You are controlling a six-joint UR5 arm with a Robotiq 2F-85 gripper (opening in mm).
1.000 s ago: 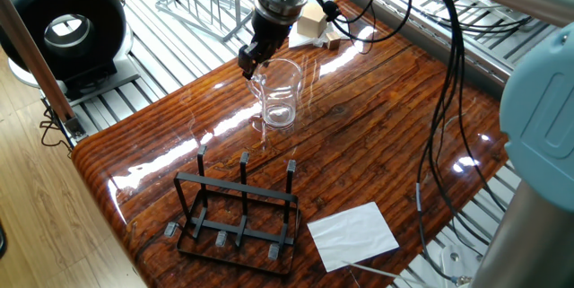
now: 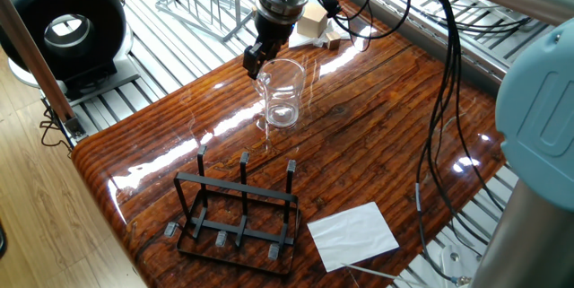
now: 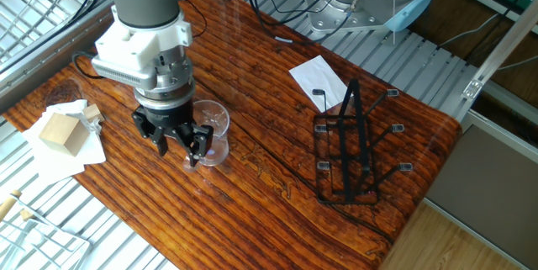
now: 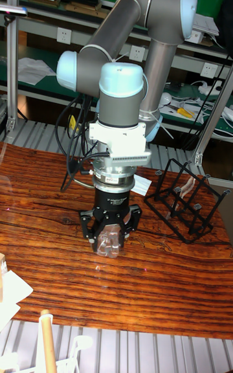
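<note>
A clear glass mug (image 2: 282, 100) stands upright on the brown wooden table, its handle on the left in exterior view 1. My black gripper (image 3: 179, 154) points down close beside the mug's handle side, its fingers spread apart. One finger (image 3: 200, 142) overlaps the glass (image 3: 218, 145) in exterior view 2; whether they touch is unclear. In exterior view 3 the gripper (image 4: 110, 238) shows the clear glass (image 4: 109, 241) between its spread fingers, though depth is hard to judge there.
A black wire rack (image 2: 238, 212) with upright prongs stands near the table edge. A white sheet (image 2: 353, 236) lies beside it. Wooden blocks (image 3: 65, 134) rest on white paper at another edge. Between mug and rack, the wood is bare.
Over the last second, gripper and mug have both shifted slightly to the right in exterior view 1. The rack and the white sheet have stayed put.
</note>
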